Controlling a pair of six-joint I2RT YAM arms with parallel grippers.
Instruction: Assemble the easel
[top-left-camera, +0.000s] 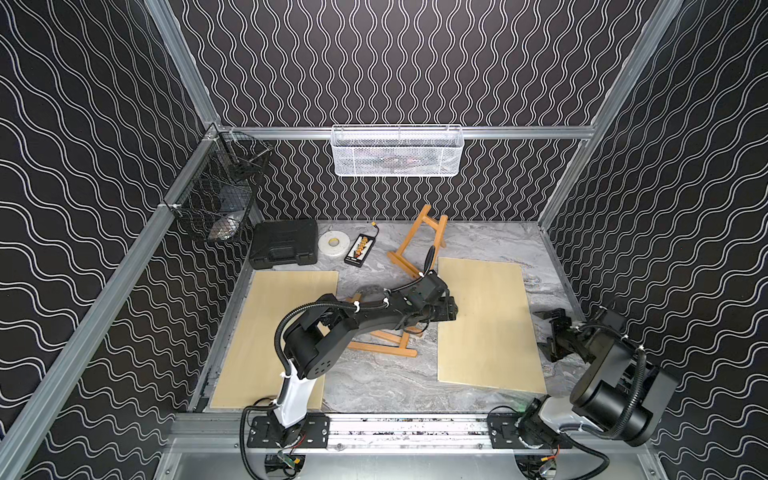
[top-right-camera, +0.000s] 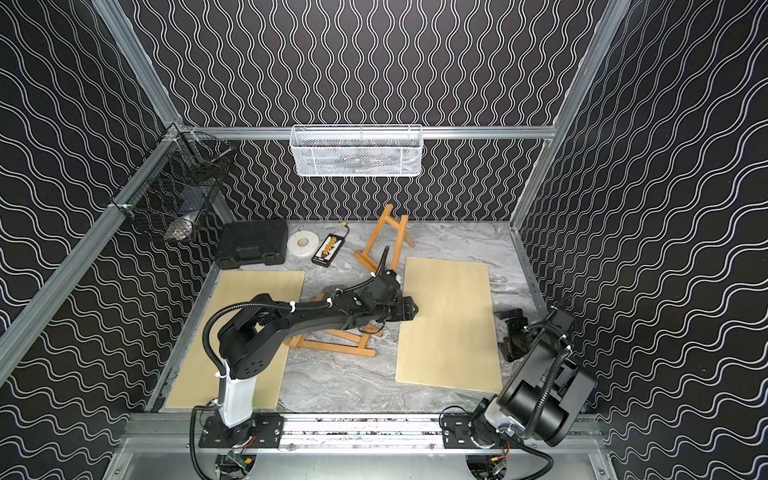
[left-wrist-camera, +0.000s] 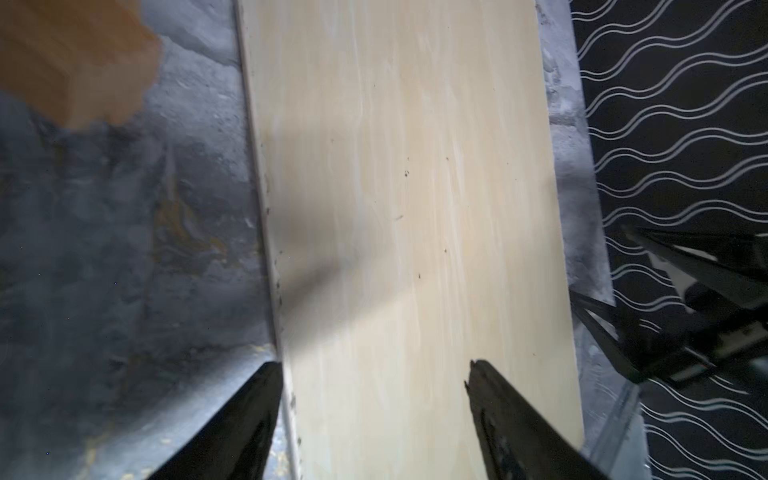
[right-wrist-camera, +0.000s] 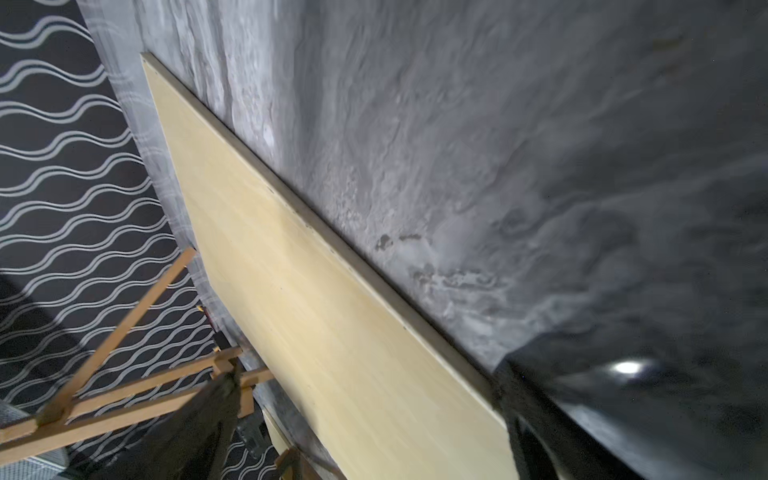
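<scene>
A pale plywood board (top-left-camera: 488, 328) lies on the right of the grey worktop. My left gripper hovers by that board's left edge, open, with nothing between its fingers. My right gripper (top-left-camera: 552, 332) is open just beyond the board's right edge, its fingers (right-wrist-camera: 544, 432) low near that edge in the right wrist view. A wooden frame (top-right-camera: 397, 240) lies at the back middle, and more wooden pieces (top-right-camera: 328, 348) lie partly under the left arm. A second board (top-left-camera: 264, 336) lies at the left.
At the back left are a black case (top-left-camera: 284, 242), a white tape roll (top-left-camera: 333, 236) and a small black boxed item (top-left-camera: 360, 249). A white wire basket (top-left-camera: 397, 160) hangs on the back wall. Bare worktop shows at the back right and front middle.
</scene>
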